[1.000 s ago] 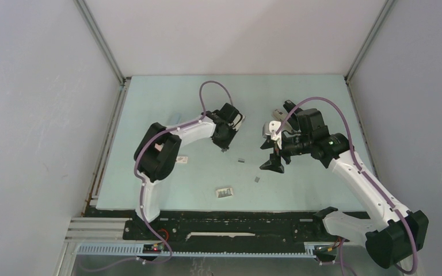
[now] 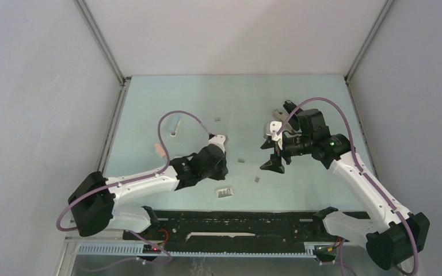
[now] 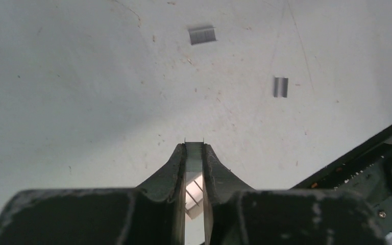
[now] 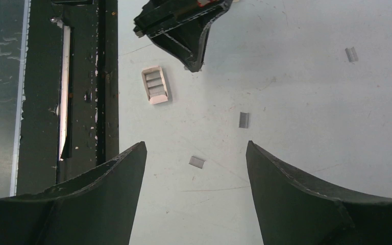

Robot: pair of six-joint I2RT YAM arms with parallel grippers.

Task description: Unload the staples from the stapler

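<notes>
My left gripper (image 2: 221,177) hangs just behind the small white box (image 4: 158,99). It is shut on a grey staple strip (image 3: 194,157), which shows upright between the fingertips in the left wrist view. Several strips line the box, which sits partly behind the fingers there. Loose on the table lie one strip (image 4: 243,120), another strip (image 4: 196,162) and a farther strip (image 4: 351,54). My right gripper stands wide open above the table, nothing between its fingers. I cannot pick out the stapler for certain; a dark object (image 2: 290,107) is half hidden by the right arm.
A blue and white item (image 2: 174,124) and an orange block (image 2: 160,150) lie on the left of the table. A beige item (image 2: 281,115) lies near the right gripper. The dark front rail (image 2: 265,221) borders the table close to the box.
The left gripper has moved toward the front edge and now stands near the white box. The right arm has stayed in place.
</notes>
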